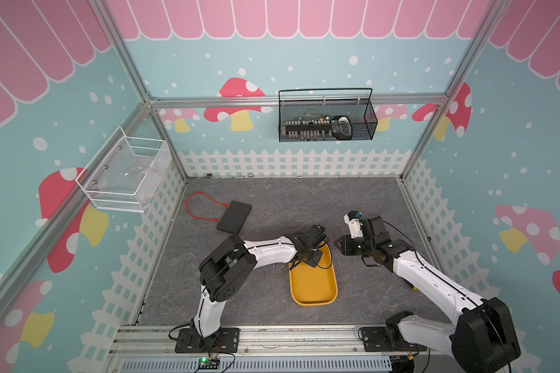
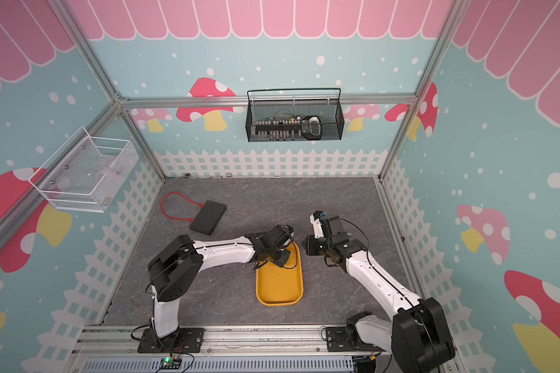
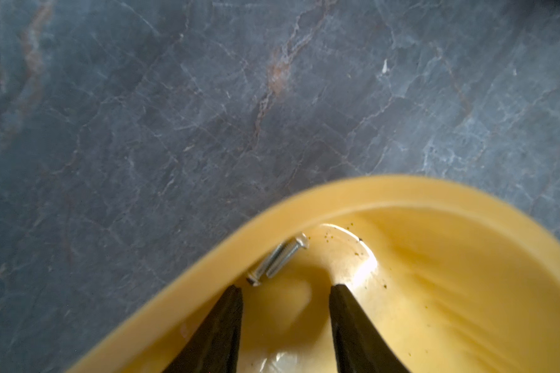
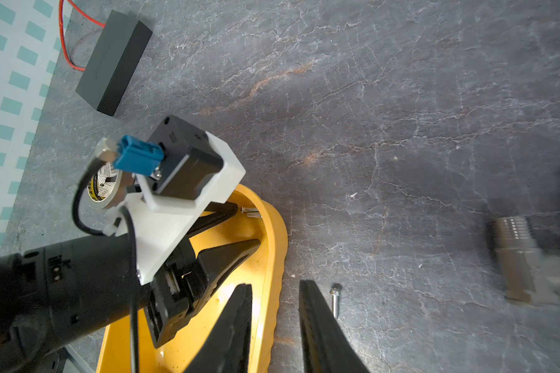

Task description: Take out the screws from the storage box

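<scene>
Two silver screws [image 3: 285,260] lie side by side against the inner wall of the yellow storage box [image 3: 379,189], at its rounded end. My left gripper reaches into that end, open, and the screws sit just beyond its fingertips, apart from them. The right wrist view shows the same screws [image 4: 250,212] partly hidden by a left finger. Outside the box, a single screw [image 4: 334,301] rests on the tabletop. My right gripper is part open above the box's right rim, nothing between its fingers, with the loose screw to the right of its fingertips.
A tape roll [image 4: 105,186] sits behind the left gripper. At back left is a black case [image 1: 234,217] with a red cord. A metal fitting [image 4: 525,264] lies right of the loose screw. Small bits [image 1: 278,266] lie left of the box. The back right tabletop is clear.
</scene>
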